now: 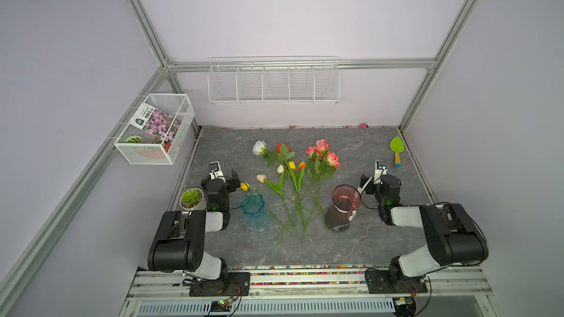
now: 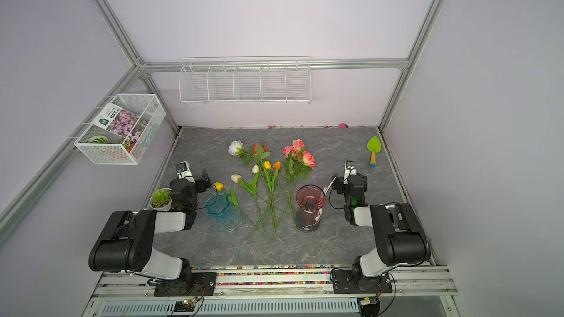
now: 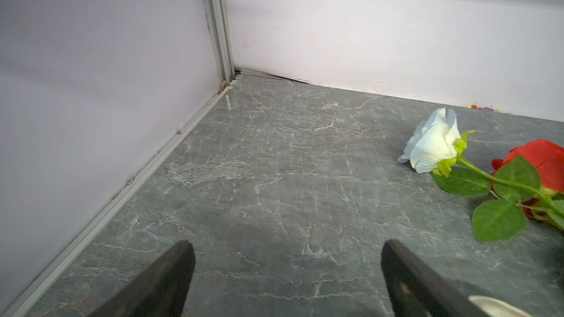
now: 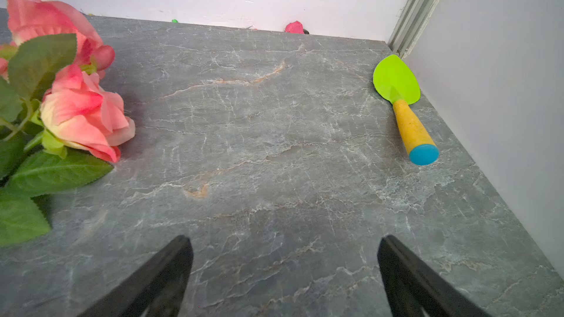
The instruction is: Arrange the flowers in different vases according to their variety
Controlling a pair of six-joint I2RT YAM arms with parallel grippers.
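Several roses, white [image 3: 431, 143], red [image 3: 531, 161] and pink [image 4: 82, 114], lie loose toward the back middle of the table. Tulips in white [image 1: 280, 169], yellow [image 1: 291, 165] and orange [image 1: 301, 165] lie in front of them, stems toward me. A blue glass vase [image 1: 253, 211] stands at left of middle, a reddish glass vase [image 1: 339, 217] at right of middle. My left gripper is beside the blue vase, open with nothing between its fingers. My right gripper is open and empty, right of the reddish vase.
A potted succulent [image 1: 191, 198] stands at far left. A green trowel [image 4: 396, 82] lies at back right. Wire baskets hang on the left wall [image 1: 182, 135] and back wall [image 1: 273, 82]. The table's back corners [image 1: 217, 141] have free room.
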